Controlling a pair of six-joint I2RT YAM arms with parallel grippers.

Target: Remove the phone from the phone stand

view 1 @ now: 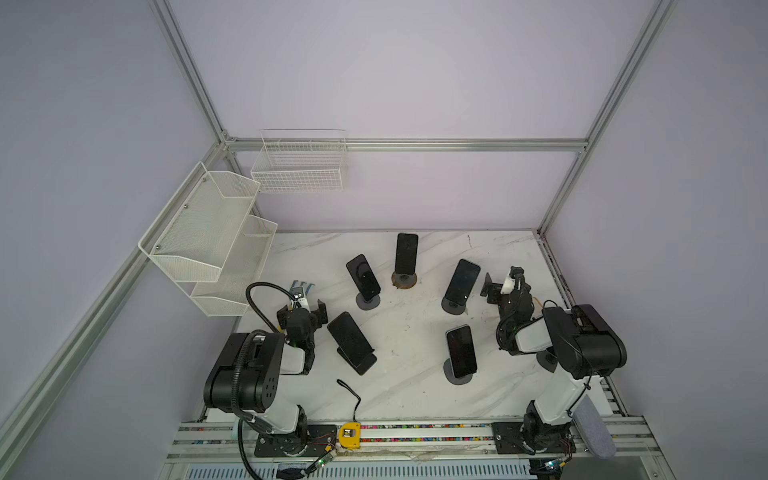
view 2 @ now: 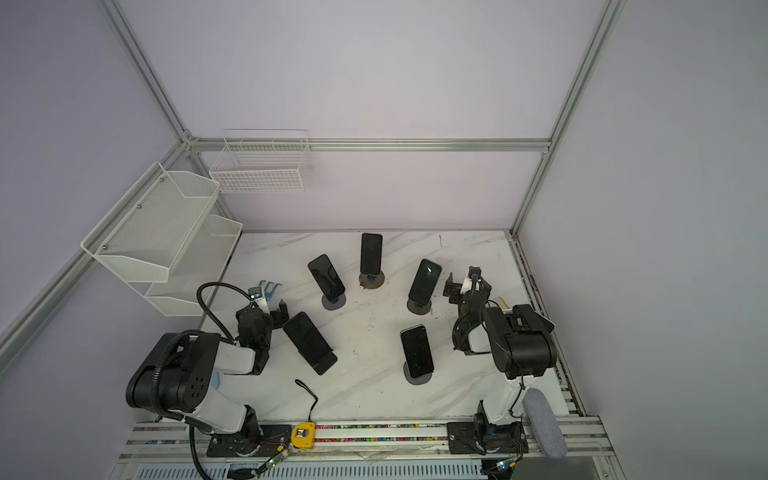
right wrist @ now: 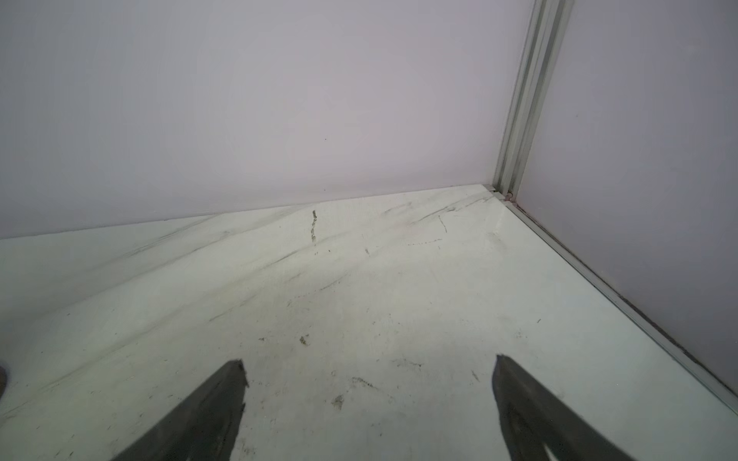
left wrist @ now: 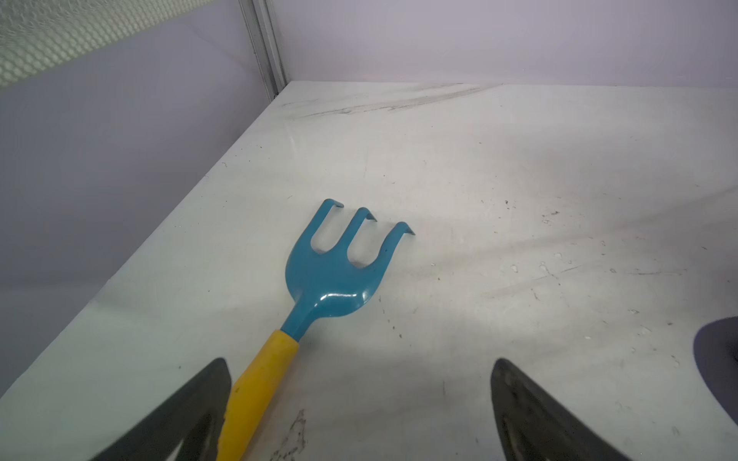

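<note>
Several dark phones lean on round-based stands across the white marbled table: a back phone (view 1: 406, 253), a back-left phone (view 1: 364, 277), a right phone (view 1: 462, 281) and a front phone (view 1: 461, 350). Another large black phone (view 1: 349, 336) rests on a stand at the left, its base mostly covered. Left of that one, my left gripper stands open over bare table, a fork's yellow handle behind one finger. To the right of the right phone, my right gripper is also open, with only tabletop between its fingers. Neither touches a phone.
A blue hand fork (left wrist: 330, 280) lies near the left gripper. White mesh shelves (view 1: 200, 232) stand at the left, with a wire basket (view 1: 300, 168) on the back wall. A yellow tape measure (view 1: 349, 435) sits at the front edge. The table's centre is clear.
</note>
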